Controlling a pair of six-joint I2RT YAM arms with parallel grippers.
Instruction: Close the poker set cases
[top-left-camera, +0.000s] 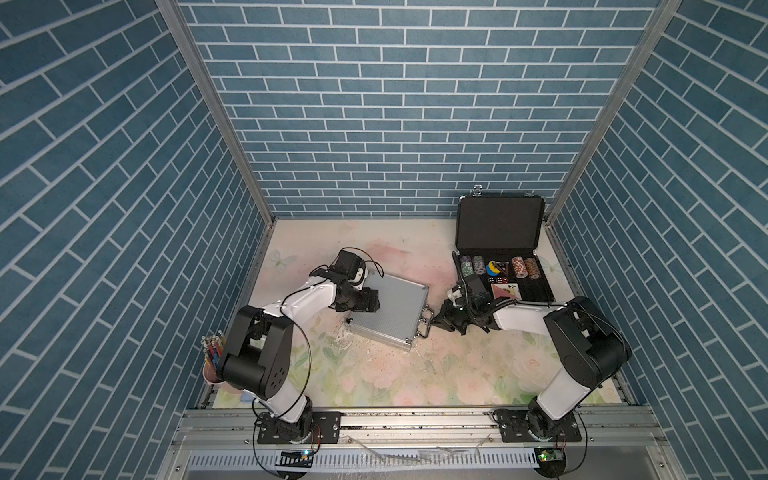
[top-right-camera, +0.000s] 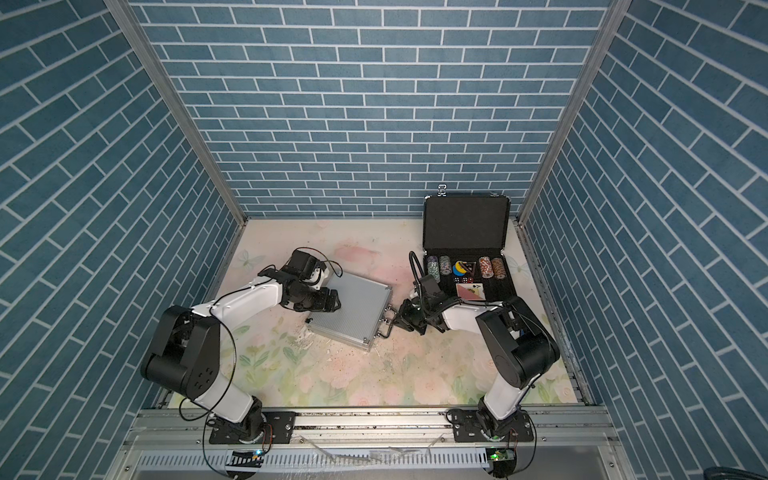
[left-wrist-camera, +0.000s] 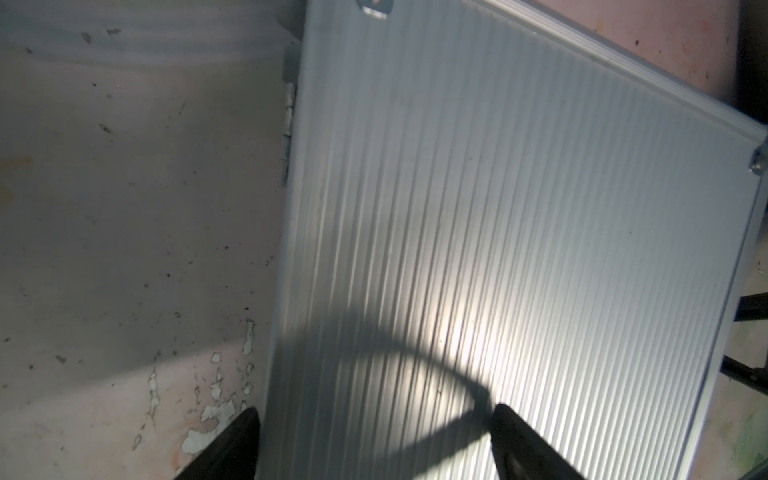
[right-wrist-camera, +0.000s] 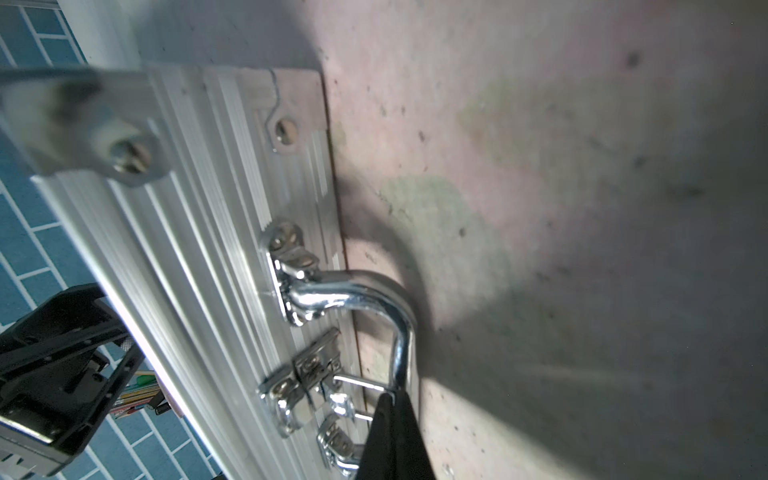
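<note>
A silver case (top-left-camera: 392, 308) lies closed-lidded on the table at centre-left, its handle (right-wrist-camera: 400, 336) and latches (right-wrist-camera: 312, 368) on the right side. Over its left edge sits my left gripper, open, with only the lid and a shadow visible between the fingers. At the latch side my right gripper is shut, its tips at the chrome handle and latch hardware; nothing clearly shows between them. A second case (top-right-camera: 465, 224) stands open at the back right, its black lid upright, with chip stacks, cards and dice inside.
A cup of pens (top-left-camera: 212, 364) stands at the front left edge beside the left arm. The table (top-left-camera: 336, 240) is clear behind the silver case and along the front middle. Tiled walls close in the back and sides.
</note>
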